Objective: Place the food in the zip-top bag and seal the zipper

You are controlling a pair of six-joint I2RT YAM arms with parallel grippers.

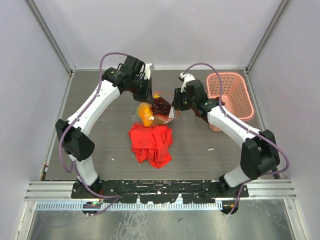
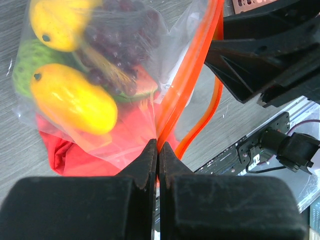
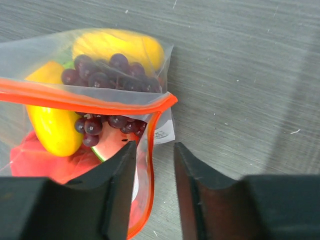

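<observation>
The clear zip bag (image 1: 163,118) with an orange zipper (image 2: 186,75) holds mangoes (image 3: 52,131), dark grapes (image 3: 93,125), a watermelon piece (image 3: 107,141) and something green. My left gripper is shut on the bag's zipper edge. My right gripper is partly open beside the bag's end, its fingers either side of or next to the orange edge, which runs down between them in the right wrist view.
A red cloth (image 1: 151,145) lies in front of the bag. A pink basket (image 1: 236,90) with some grapes stands at the right. The table's left side is clear.
</observation>
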